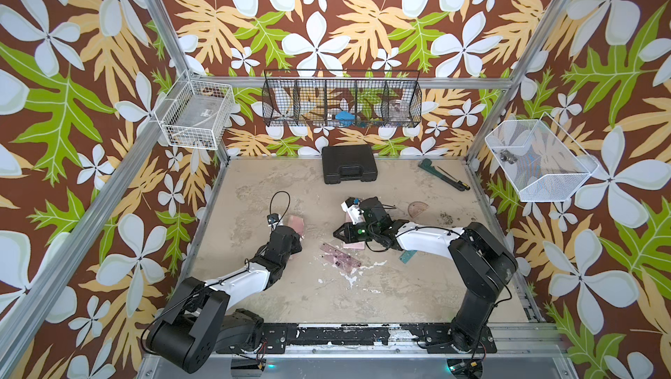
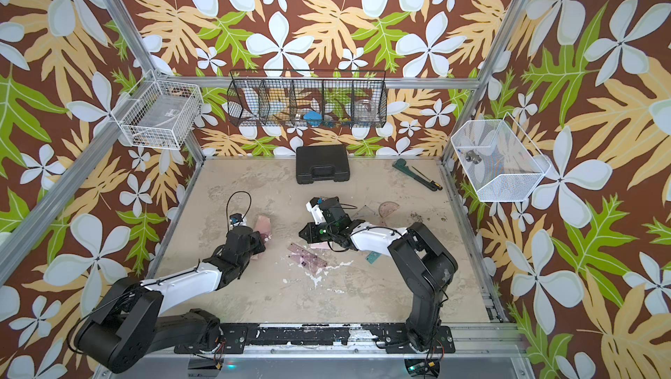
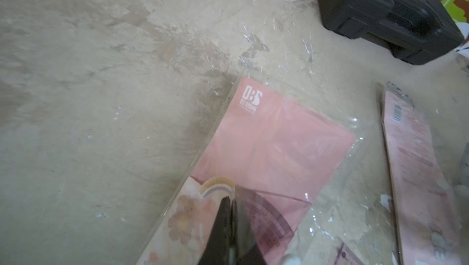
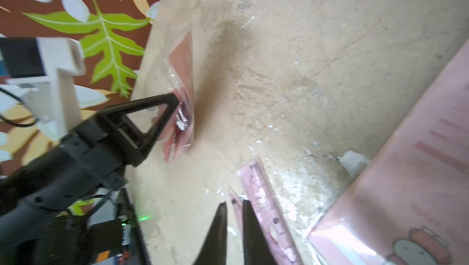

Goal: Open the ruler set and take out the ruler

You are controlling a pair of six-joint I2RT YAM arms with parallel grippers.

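The pink ruler set packet (image 3: 273,143), a clear sleeve with a pink card, is pinched in my shut left gripper. In the right wrist view, that packet (image 4: 181,69) hangs tilted above the table. A translucent pink ruler (image 1: 340,259) lies flat on the table between the two arms. Up close, the ruler (image 4: 263,201) shows small dark marks, and a second narrow pink strip is beside it. My right gripper is slightly open above them, a narrow gap between its fingertips, nothing visibly held.
Another pink package (image 4: 415,182) lies under the right arm. A clear protractor (image 1: 417,208) and a teal piece (image 1: 407,256) are to the right. The black case (image 1: 349,164) and green tool (image 1: 444,173) are at the back. The left table area is clear.
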